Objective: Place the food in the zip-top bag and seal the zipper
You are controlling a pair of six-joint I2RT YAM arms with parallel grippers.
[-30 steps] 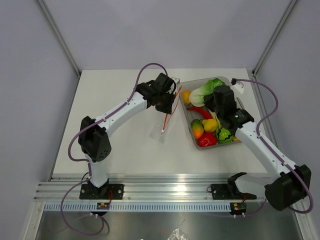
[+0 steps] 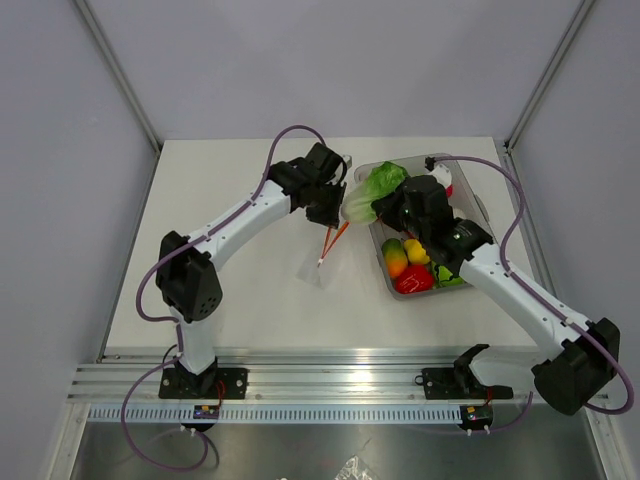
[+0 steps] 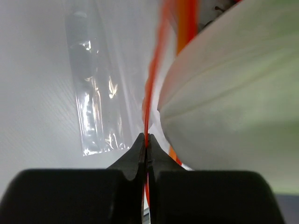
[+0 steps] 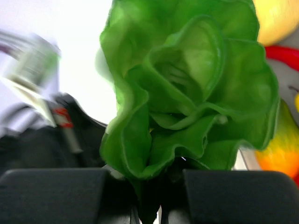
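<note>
A clear zip top bag point(image 3: 100, 100) with an orange-red zipper edge hangs from my left gripper point(image 2: 338, 215), which is shut on that thin edge point(image 3: 148, 100). In the top view the bag's mouth is parted, its two orange strips point(image 2: 334, 240) spreading apart. My right gripper point(image 2: 388, 208) is shut on the leafy green end of a lettuce point(image 4: 187, 84). The pale end of the lettuce point(image 3: 224, 102) is at the bag's mouth, close beside the left fingertips; whether it is inside the bag cannot be told.
A grey bin point(image 2: 385, 275) at the right holds a mango point(image 2: 395, 258), a yellow fruit point(image 2: 416, 251), a red pepper point(image 2: 413, 279) and other food. To the left, the white table point(image 2: 230, 310) is clear.
The right arm has carried the lettuce left, from over the bin to the bag's mouth. My left gripper has shifted slightly left, still gripping the bag's edge.
</note>
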